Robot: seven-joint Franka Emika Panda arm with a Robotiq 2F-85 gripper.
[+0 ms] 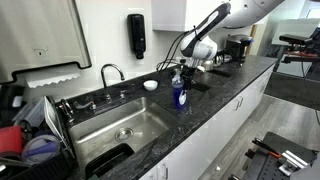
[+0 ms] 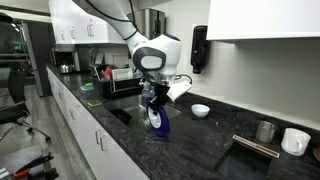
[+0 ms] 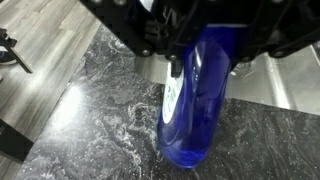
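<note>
A blue bottle [image 3: 200, 95] with a white label fills the middle of the wrist view, the gripper shut on it. Its rounded blue end points down over the dark speckled counter [image 3: 100, 115]. In exterior view 1 the bottle [image 1: 180, 95] is at the counter beside the sink's right end. Exterior view 2 shows the bottle [image 2: 158, 120] below the white arm, near the counter's front edge, slightly tilted. Whether it touches the counter is hard to tell.
A steel sink [image 1: 125, 133] lies left of the bottle, with a faucet [image 1: 112, 73] behind it. A white bowl [image 2: 200, 110] sits towards the wall. A metal cup [image 2: 265, 131], white canister [image 2: 295, 141] and black tray [image 2: 248, 160] stand farther along. Counter between them is bare.
</note>
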